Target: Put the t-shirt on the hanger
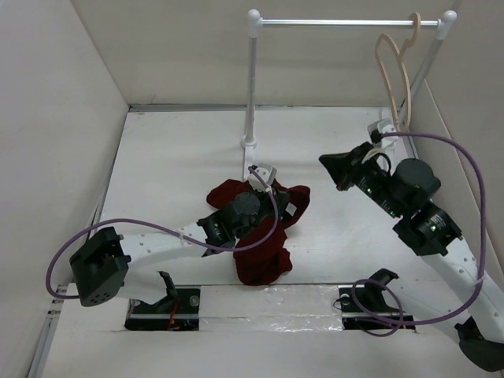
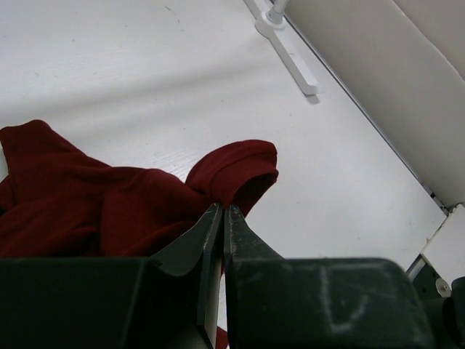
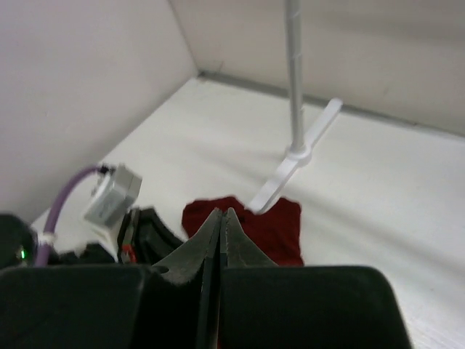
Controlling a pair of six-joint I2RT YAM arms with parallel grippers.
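Note:
A dark red T-shirt [image 1: 261,259] lies crumpled in the middle of the white floor. My left gripper [image 1: 280,203] is over its right part; in the left wrist view its fingertips [image 2: 218,217] are shut together at a raised fold of the cloth [image 2: 231,163], and whether cloth is between them cannot be seen for certain. My right gripper [image 1: 339,168] is raised to the right of the shirt, shut, with nothing visible between its fingers. A pale hanger [image 1: 383,63] hangs at the right end of the rail [image 1: 331,23], partly behind the right arm.
The rack's left post [image 1: 251,87] and its foot stand just behind the shirt. Walls enclose the floor on both sides and at the back. The floor at the back left is clear.

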